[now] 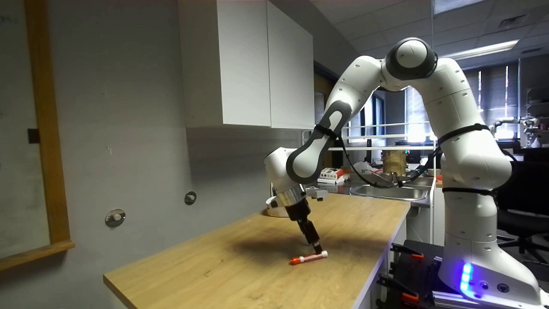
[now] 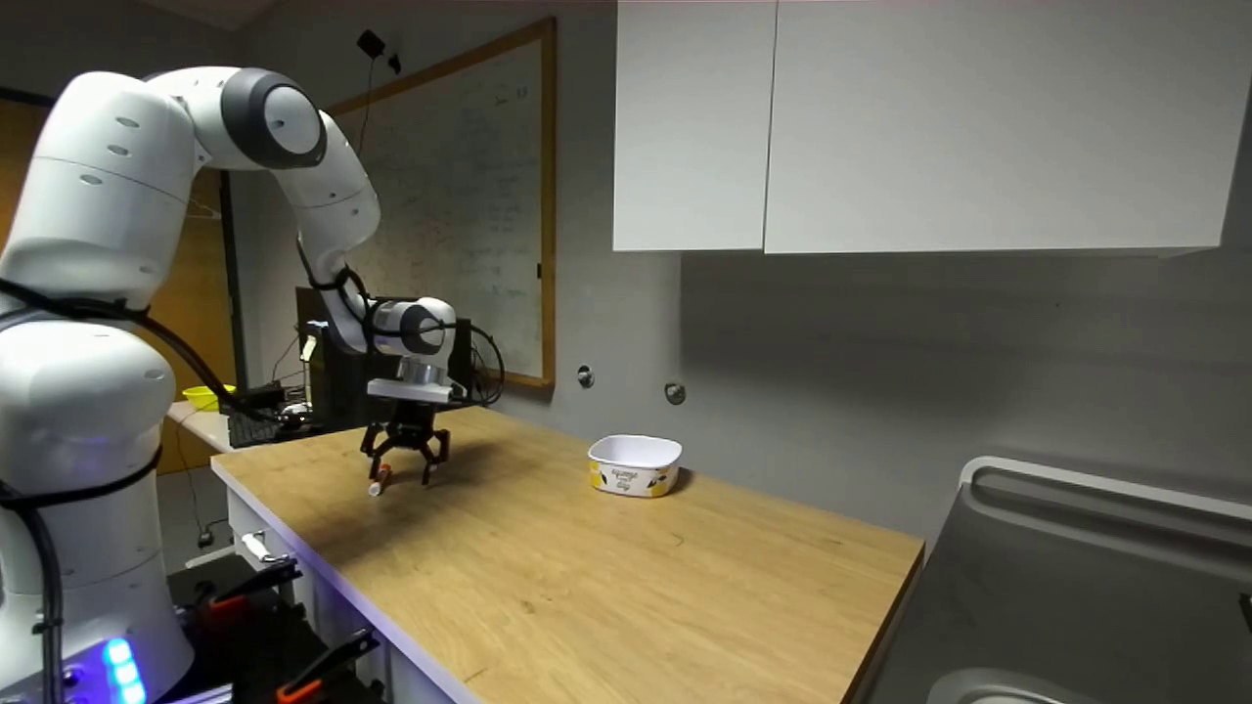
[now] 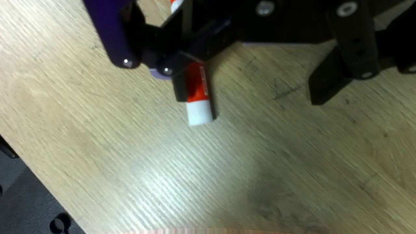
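A red marker with a white end (image 1: 309, 258) lies flat on the wooden counter. Seen from the wrist, its red body and white end (image 3: 199, 112) rest beside one black finger (image 3: 179, 88), right at the pad. My gripper points down and is open. Its other finger (image 3: 325, 82) stands well apart from the marker, and only bare wood shows between. In exterior view 2 the gripper (image 2: 400, 473) straddles space above the counter, the marker (image 2: 379, 479) at its left finger. The gripper's linkage hides part of the marker in the wrist view.
A white tub with a yellow pattern (image 2: 635, 467) stands on the counter (image 2: 563, 575) near the wall. Most of the counter around it is clear. White cabinets (image 1: 244, 67) hang above. The counter's front edge lies close to the marker.
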